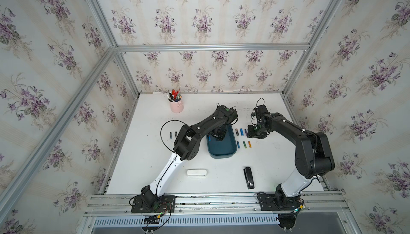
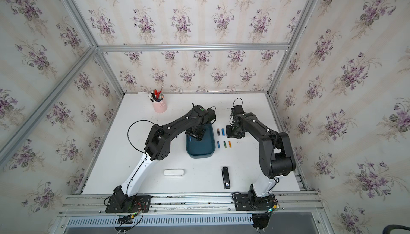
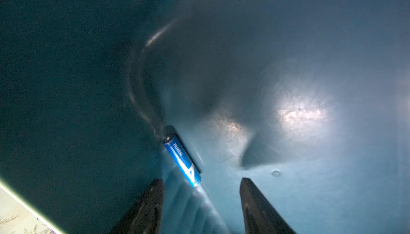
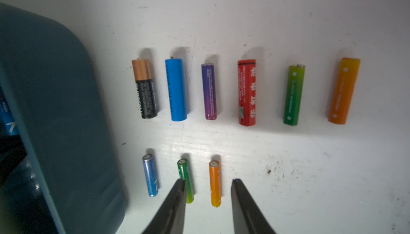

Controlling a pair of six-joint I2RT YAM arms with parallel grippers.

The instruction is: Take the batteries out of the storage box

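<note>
One blue battery (image 3: 182, 160) lies in the storage box (image 1: 223, 155), along the foot of its wall. Just above it my left gripper stands open over the box floor, a finger to either side and nothing between. To the right of the box, my right gripper hovers over the table with its fingers apart and empty. Below it the right wrist view shows a row of larger batteries, among them a red battery (image 4: 246, 93) and a purple battery (image 4: 208, 91). Nearer the fingers lie a small blue battery (image 4: 150, 175), a green battery (image 4: 185, 180) and an orange battery (image 4: 215, 183).
Left of the box, two dark batteries (image 1: 170, 135) lie on the table. A pink pen cup (image 1: 176, 105) stands at the back left. Toward the front are a white case (image 1: 196, 172) and a black stapler (image 1: 248, 177). The table's front middle is clear.
</note>
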